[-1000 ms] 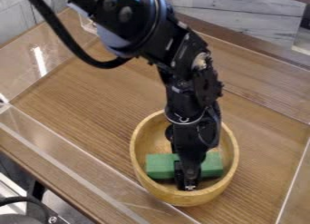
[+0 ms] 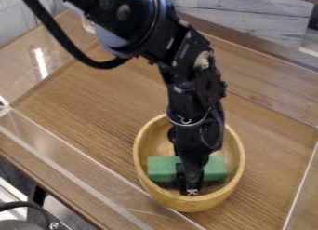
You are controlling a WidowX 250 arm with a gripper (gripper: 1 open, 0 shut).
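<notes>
A wooden bowl (image 2: 152, 191) stands at the lower middle of the camera view. Inside it lies a green block (image 2: 163, 168). My black gripper (image 2: 191, 178) reaches down into the bowl from above and is shut on the block's middle, which its fingers partly hide.
The wooden tabletop (image 2: 87, 94) is clear to the left and right of the bowl. A pale marble wall (image 2: 248, 20) runs along the back. Black cables show at the lower left edge.
The arm, gripper and block have shifted very slightly to the left; the bowl looks the same.
</notes>
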